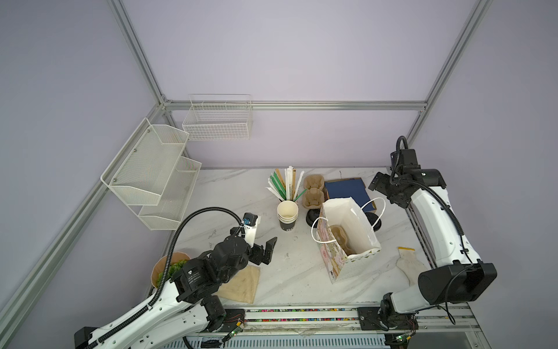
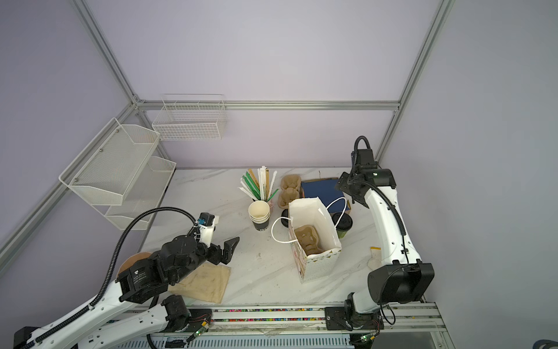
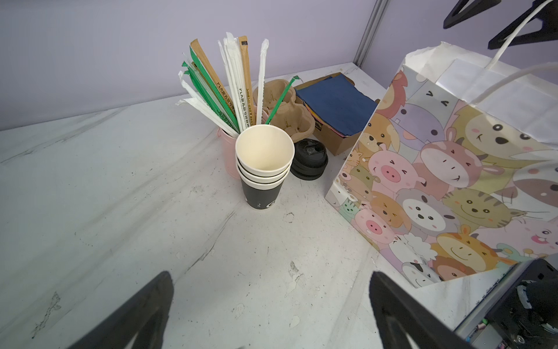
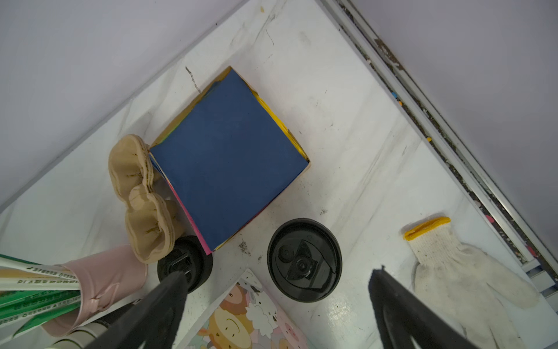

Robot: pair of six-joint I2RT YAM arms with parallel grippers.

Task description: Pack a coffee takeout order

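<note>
A white paper bag (image 1: 355, 224) with animal faces on its side stands open on the table, handles up. Inside it lies a brown cup carrier (image 2: 308, 239). Behind the bag, a cup with a black lid (image 4: 304, 260) is on the table. Stacked paper cups (image 3: 264, 154) stand in front of a pink holder (image 4: 116, 279) full of straws. More carriers (image 4: 141, 197) and a black lid stack (image 3: 309, 158) are beside them. My left gripper, open and empty, hovers left of the bag. Above the table's right side, my right gripper is open and empty.
A box of napkins (image 4: 232, 157) sits at the back. On the right lies a glove (image 4: 465, 279); a tan cloth (image 1: 241, 285) is under the left arm. Wire baskets (image 1: 154, 168) hang at the left. The table's left middle is clear.
</note>
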